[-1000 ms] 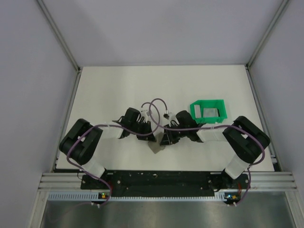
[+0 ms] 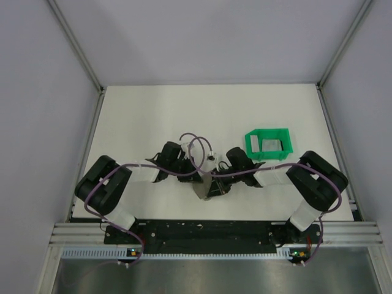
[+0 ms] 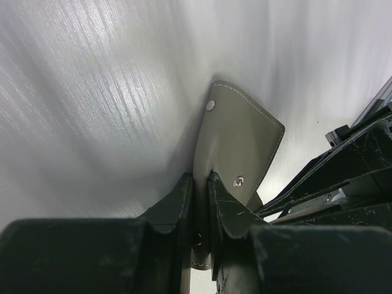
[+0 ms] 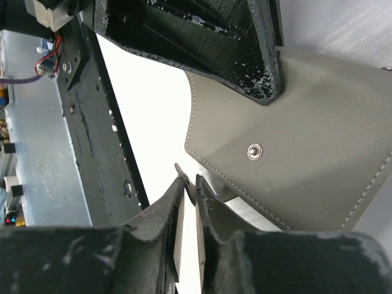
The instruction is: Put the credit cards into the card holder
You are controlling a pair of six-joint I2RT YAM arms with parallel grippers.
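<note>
A grey-brown leather card holder [image 3: 242, 131] with stitched edges and snap studs is gripped upright in my left gripper, which is shut on one side of it. From above, the holder [image 2: 200, 190] shows between the two arms, near the front of the table. My right gripper is right at the holder's lower stitched edge, fingertips close together. A thin brownish strip shows at those tips; whether it is pinched cannot be made out. Below the holder's [image 4: 294, 135] edge a pale layer peeks out. No credit card can be made out clearly.
A green tray [image 2: 248, 147] stands at the right of the white table, with a grey piece and a pale piece in its compartments. The back and left of the table [image 2: 159, 110] are clear. A dark rail [image 2: 196, 237] runs along the front edge.
My right gripper has shifted a little toward the front of the table, and more of a dark gap shows beside the holder. The left arm has barely moved, still on the holder.
</note>
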